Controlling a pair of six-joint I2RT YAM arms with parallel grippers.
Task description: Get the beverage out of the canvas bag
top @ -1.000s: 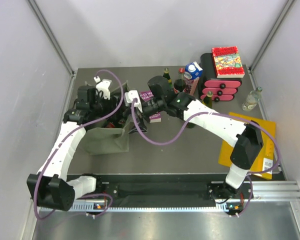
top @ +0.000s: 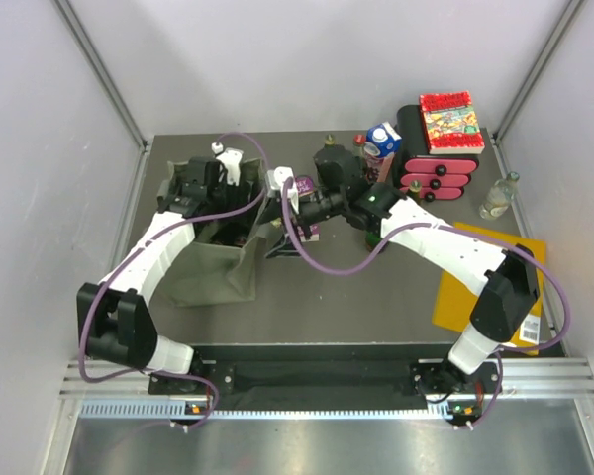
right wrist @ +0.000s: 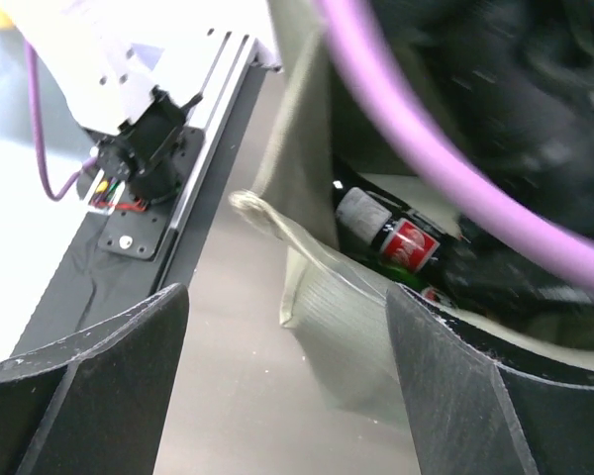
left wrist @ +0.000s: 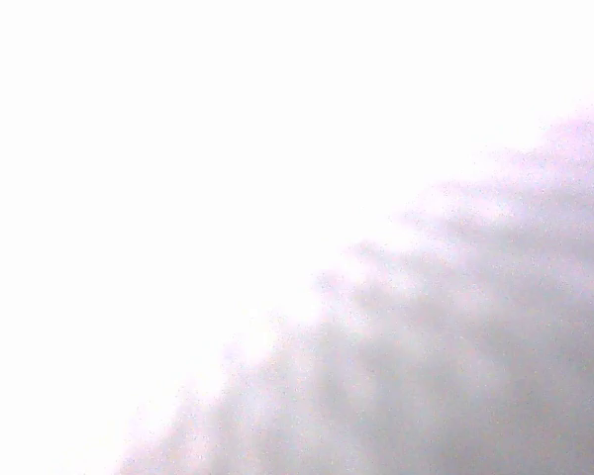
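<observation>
The canvas bag point(top: 208, 282) stands open at the left of the dark table. My left gripper point(top: 228, 198) is down inside it, its fingertips hidden; the left wrist view is washed out by blur and glare. Inside the bag, the right wrist view shows a dark bottle with a red label point(right wrist: 396, 237), lying tilted, and a bit of green beside it. My right gripper is open just outside the bag's right wall, with nothing between its fingers.
Bottles, a carton point(top: 381, 143) and a black drawer unit point(top: 412, 148) with a book on top fill the back right, and a pink book lies flat near the middle. A glass bottle point(top: 498, 198) and a yellow envelope point(top: 455, 297) lie toward the right. The front middle of the table is clear.
My left arm has moved right and toward the back within the bag. My right arm has shifted a little to the right.
</observation>
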